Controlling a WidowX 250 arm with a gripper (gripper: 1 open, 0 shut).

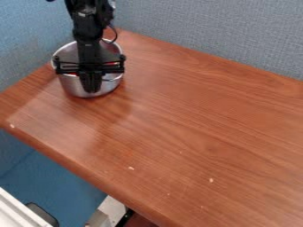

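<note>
A steel pot (70, 82) stands at the far left of the wooden table. My black gripper (90, 82) is down at the pot, over its middle and front, covering much of it. The gripper is shut; whether anything is between its fingertips is hard to see, as the black parts blend together. The inside of the pot is mostly hidden by the gripper.
The wooden table (201, 133) is clear to the right and in front. Blue-grey padded walls (219, 27) border it at the back and left. White and dark items (18, 215) sit below the table's edge at the lower left.
</note>
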